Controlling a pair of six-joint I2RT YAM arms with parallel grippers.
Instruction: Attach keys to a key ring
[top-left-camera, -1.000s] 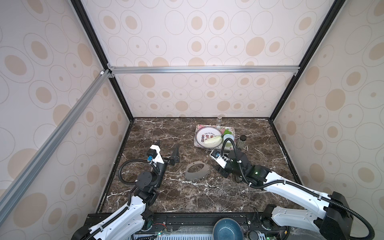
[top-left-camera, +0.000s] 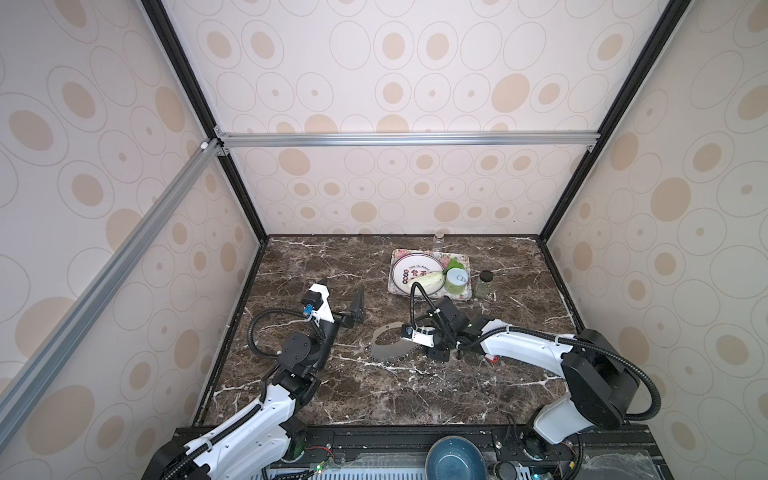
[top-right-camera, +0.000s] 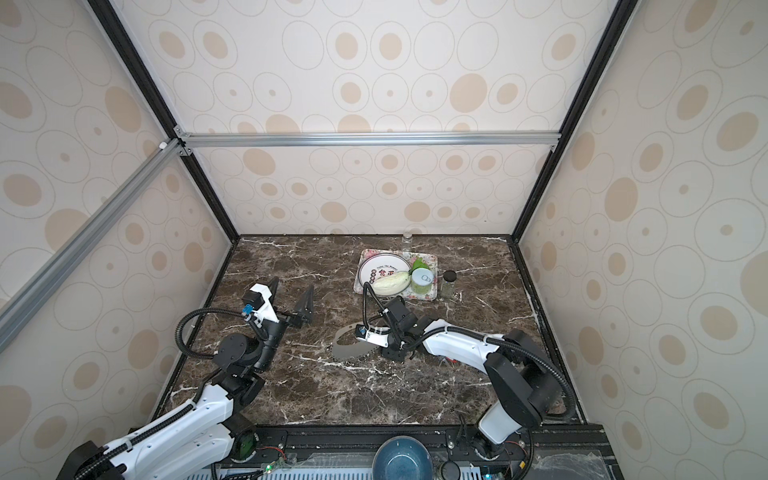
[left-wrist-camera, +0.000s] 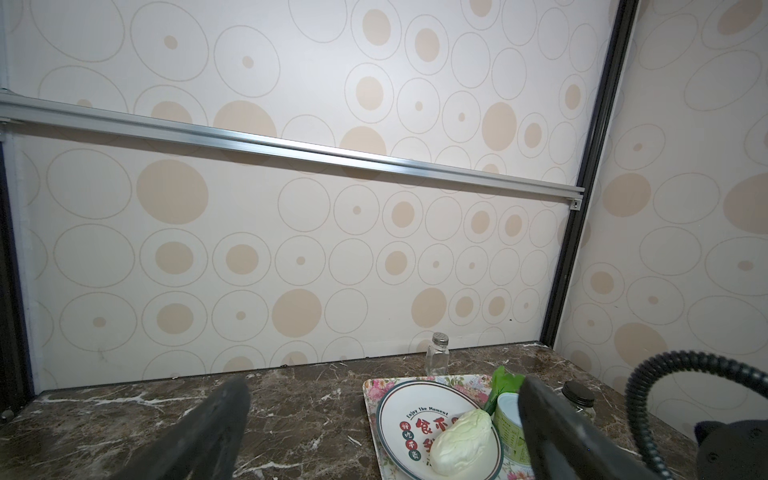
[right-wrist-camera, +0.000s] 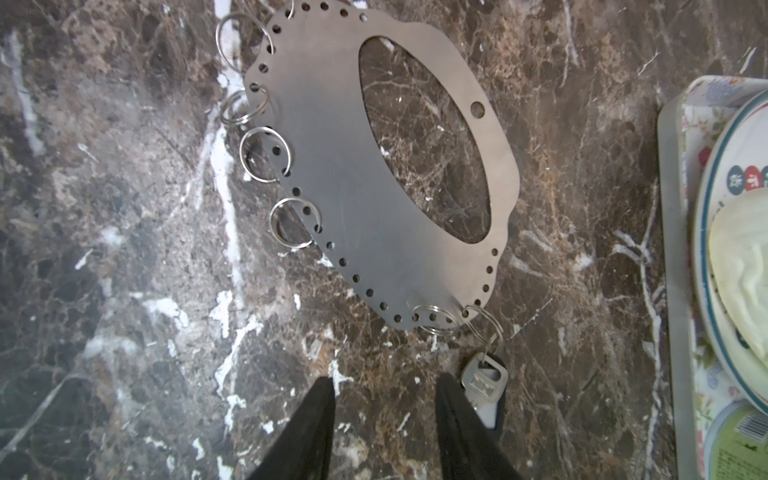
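Observation:
A flat grey metal plate (right-wrist-camera: 336, 160) with a large oval opening lies on the marbled table, small holes along its edge. Several thin rings hang on its rim, among them four rings (right-wrist-camera: 294, 223) at the left side. At its lower end a silver key (right-wrist-camera: 484, 380) lies on the table by another ring (right-wrist-camera: 484, 328). Over the table my right gripper points down with its fingers apart, empty, left of the key in the right wrist view. My left gripper is open and empty, raised at the table's left.
A floral tray (top-left-camera: 395, 291) at the back carries a plate, a cabbage (left-wrist-camera: 462, 441) and a green can (top-left-camera: 457, 280). A dark-capped jar (top-left-camera: 484, 283) stands right of it. The front of the table is mostly clear.
My right arm has swung left and lowered, bringing its gripper from beside the metal plate to its right edge. The left arm has shifted slightly to the right.

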